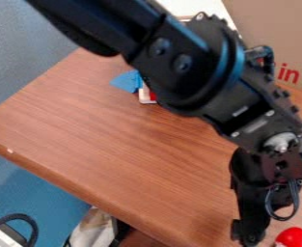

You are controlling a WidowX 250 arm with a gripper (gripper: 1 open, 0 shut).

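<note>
The black gripper [250, 229] hangs low over the wooden table at the right, fingers pointing down. Whether it is open or shut cannot be told. A red round object [293, 239] lies at the bottom right edge beside it, partly out of frame. Behind the arm, a red and white object [147, 96] with a blue cloth [126, 81] next to it is mostly hidden.
The wooden table [89, 145] is clear across its left and middle. A cardboard panel [282, 34] stands at the back right. Below the table's left edge are a black cable and light-coloured items [92, 233].
</note>
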